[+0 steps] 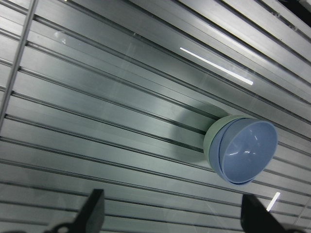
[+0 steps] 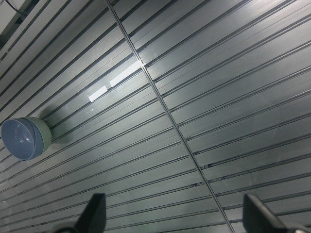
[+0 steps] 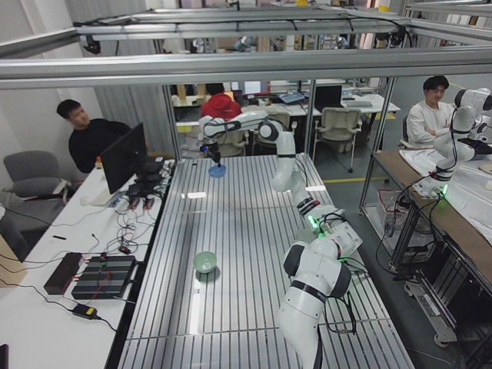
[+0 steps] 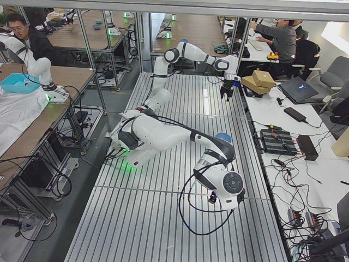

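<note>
In the camera left view, a green bowl (image 3: 205,261) sits on the slatted table. In the camera right view, a blue bowl (image 4: 223,137) is partly behind an arm. Both wrist views show blue bowls (image 1: 248,151) (image 2: 18,138) nested with a green one (image 1: 212,136) (image 2: 43,128). My left gripper is open, fingertips wide apart, with the bowls beyond it to the upper right. My right gripper is open and empty, with the bowls to its upper left.
The slatted table (image 3: 169,307) is largely clear. Side desks hold a monitor (image 3: 127,157), black boxes (image 3: 104,277) and cables. People sit around the frame, and another arm (image 3: 453,146) stands at a neighbouring table on the right.
</note>
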